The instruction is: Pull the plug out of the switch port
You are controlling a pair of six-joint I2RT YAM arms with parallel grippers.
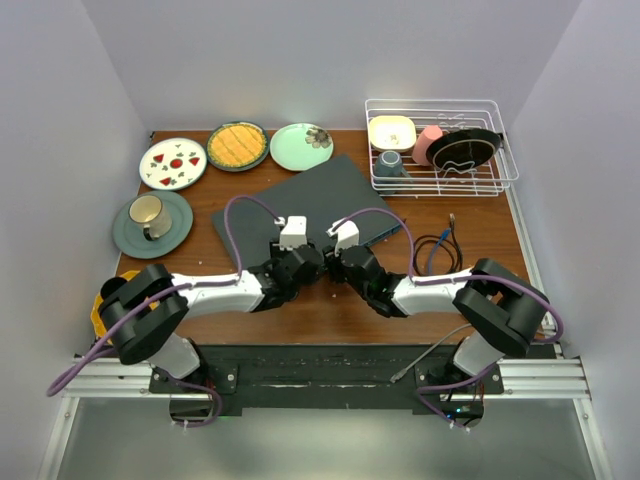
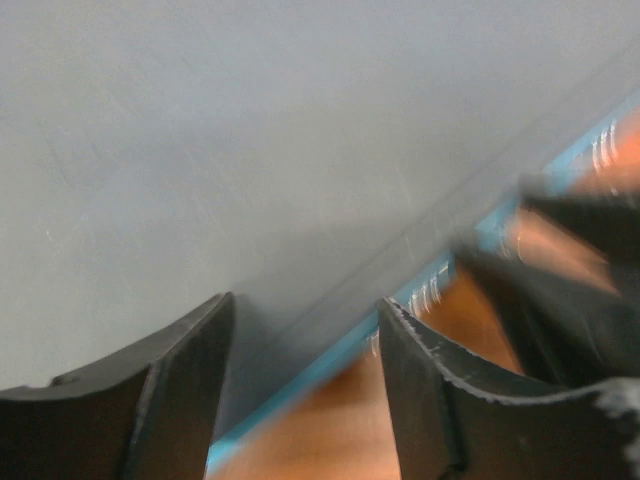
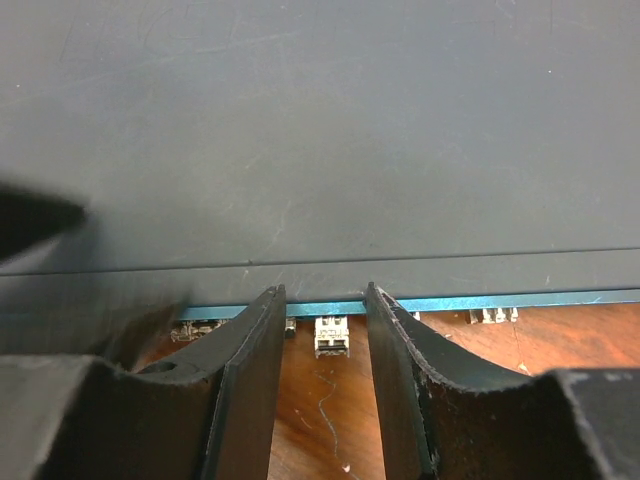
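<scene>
A dark grey flat device (image 1: 330, 195) lies on the table, both grippers at its front edge. In the right wrist view, port connectors (image 3: 332, 336) sit under its blue-edged strip (image 3: 520, 298); my right gripper stands open just before them, nothing seen between its fingers. My left gripper is part open over the device's edge (image 2: 340, 348), with nothing visible between its fingers; this view is blurred. Dark blurred shapes of the other gripper intrude in both wrist views. I cannot make out a plug.
Coiled cables (image 1: 448, 242) lie to the right. A wire dish rack (image 1: 480, 185) is at back right, plates (image 1: 300, 147) along the back left, a mug (image 1: 148, 215) on a plate at left. A grey cable (image 1: 425, 355) hangs over the front edge.
</scene>
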